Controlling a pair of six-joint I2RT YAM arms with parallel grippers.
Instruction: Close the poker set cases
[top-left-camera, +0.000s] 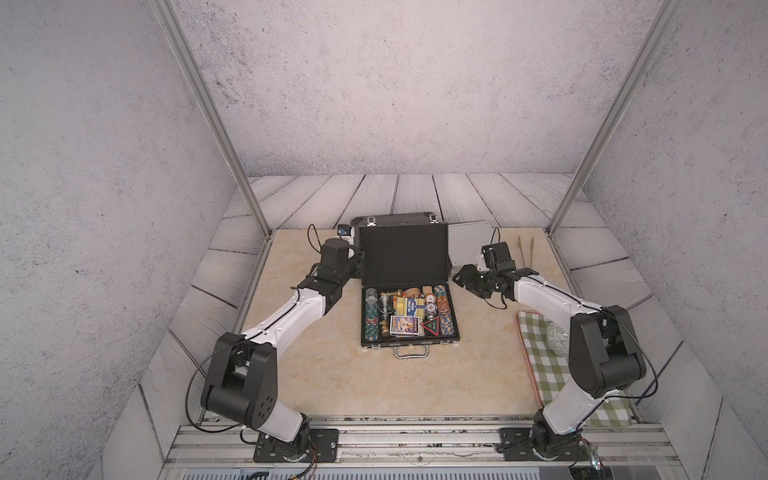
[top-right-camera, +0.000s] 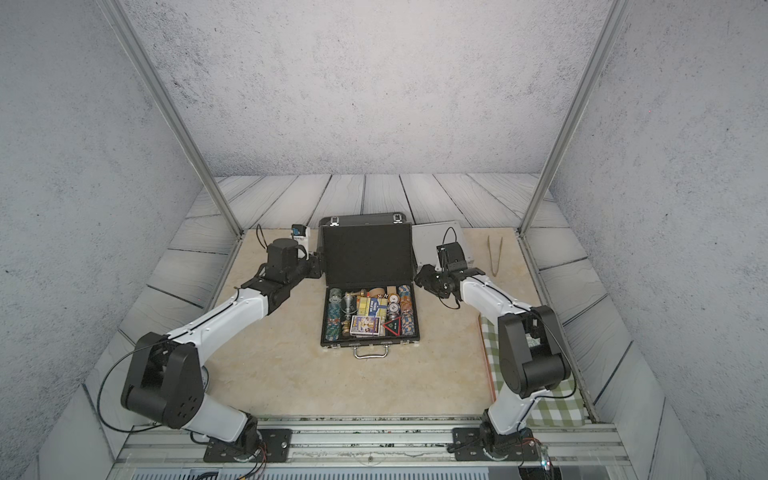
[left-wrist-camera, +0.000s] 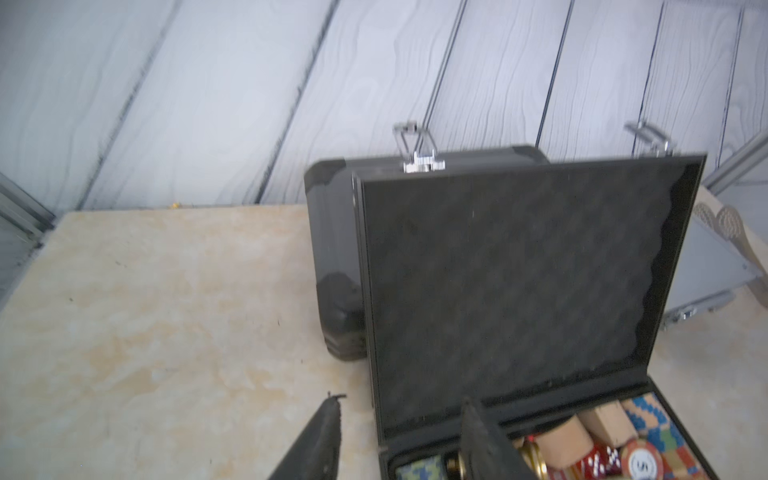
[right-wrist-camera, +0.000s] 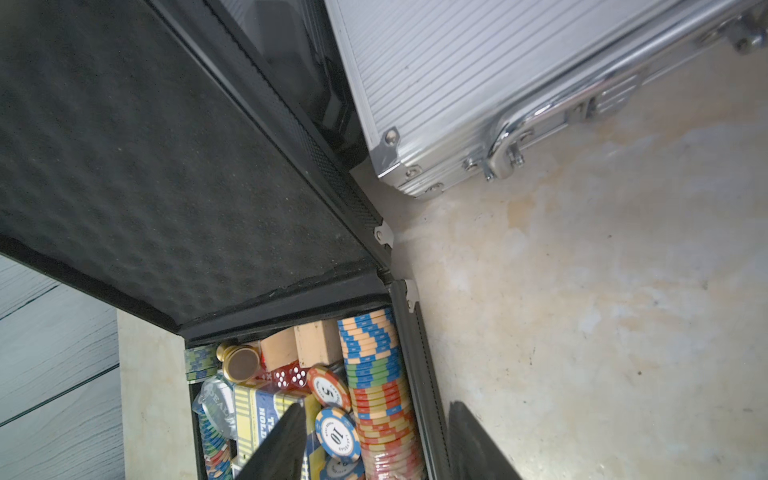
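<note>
The black poker set case (top-left-camera: 410, 344) stands open at the middle of the table, its handle toward the front. Its dark foam-lined lid (top-left-camera: 405, 254) is raised upright, with two silver latches (left-wrist-camera: 421, 163) on the top edge. Inside lie stacks of poker chips (right-wrist-camera: 376, 384), card boxes (right-wrist-camera: 264, 416), red dice and a small trophy. My left gripper is open by the lid's left edge, nothing between its fingers. On the case's right side my right gripper stands part open near the rim, holding nothing; whether either touches the case I cannot tell.
A dark case (left-wrist-camera: 332, 232) stands right behind the lid. The silver case (right-wrist-camera: 480, 80) lies at the back right, close to my right gripper. Tongs (top-left-camera: 525, 250) and a green checked cloth (top-left-camera: 544, 352) are on the right. The table right in front of the case is clear.
</note>
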